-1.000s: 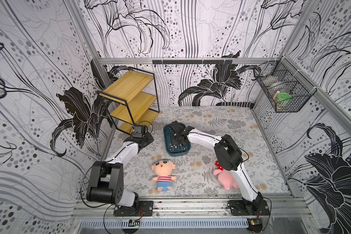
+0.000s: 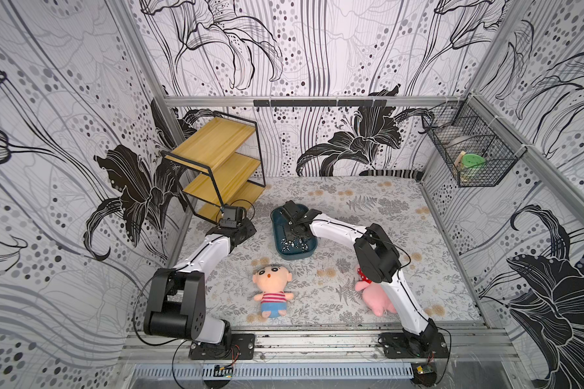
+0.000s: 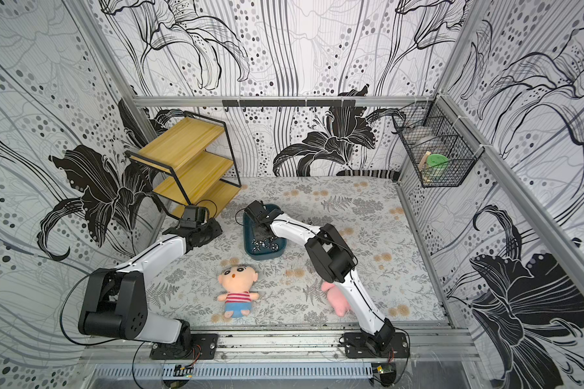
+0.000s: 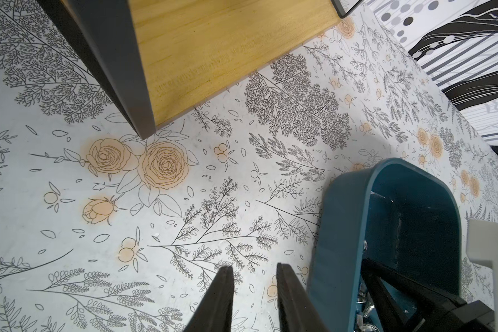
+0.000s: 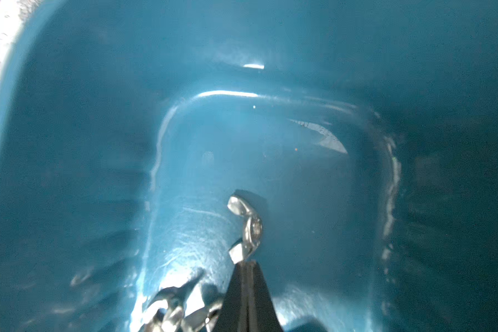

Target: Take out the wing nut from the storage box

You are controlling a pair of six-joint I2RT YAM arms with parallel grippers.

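In the right wrist view, a silvery wing nut [image 5: 253,229] lies on the floor of the teal storage box [image 5: 293,182]. My right gripper is down inside the box, shut, with nothing between its fingers. Its tips are just below the nut's lower wing in the view; whether they touch it I cannot tell. More wing nuts [image 5: 168,310] are heaped at the lower left, partly hidden. Outside the box, to its left, my left gripper hangs over bare table, its two fingers apart and empty. In the top left view the box [image 2: 295,254] is partly covered by the right arm.
A wooden shelf rack [image 2: 224,171] stands at the back left, close to the left arm. A boy doll [image 2: 272,288] lies in front of the box, and a pink plush [image 2: 374,297] lies under the right arm. The table right of the box is largely clear.
My right gripper has gone from open to shut and sits lower in the box. Its fingers missed the silvery wing nut on the floor of the storage box and came together empty. The wing nut near its tips stands apart from the heap.
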